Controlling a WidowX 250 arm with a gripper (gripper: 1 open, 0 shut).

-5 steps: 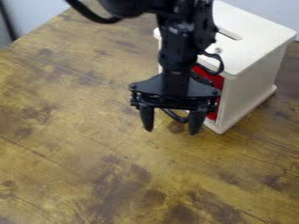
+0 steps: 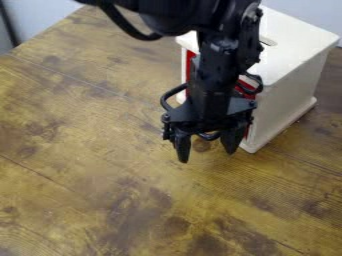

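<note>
My black gripper (image 2: 206, 150) hangs open in front of a white wooden box (image 2: 290, 75), its two fingers pointing down just above the table. A small round light-brown thing (image 2: 201, 144) shows low between and behind the fingers, partly hidden; I cannot tell exactly what it is. The box has a red front panel, mostly covered by the arm.
The brown wooden table (image 2: 80, 170) is bare to the left and in the foreground. The white box fills the back right, with a slot in its top.
My gripper has shifted slightly to the right and down, and turned a little. The box has not visibly moved.
</note>
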